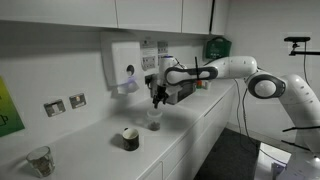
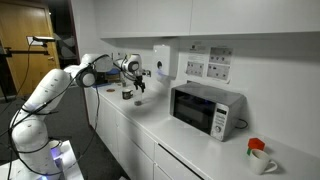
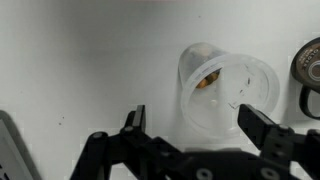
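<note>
A clear plastic cup or tub point(image 3: 226, 97) with a pale rim stands on the white counter, an orange-brown bit point(image 3: 208, 79) showing inside it. In exterior view 1 the same cup point(image 1: 154, 121) is right below my gripper point(image 1: 159, 101). Seen from the wrist, my gripper has its black fingers point(image 3: 133, 128) spread wide, the cup's rim lying between and beyond them. Nothing is held. Whether the fingertips reach down to the rim level is hard to tell.
A dark mug point(image 1: 131, 139) sits close to the cup, its handle toward the lower edge in the wrist view. Farther left is a glass or metal tumbler point(image 1: 41, 161). A microwave point(image 2: 206, 110) and a white mug point(image 2: 260, 162) occupy the other counter stretch.
</note>
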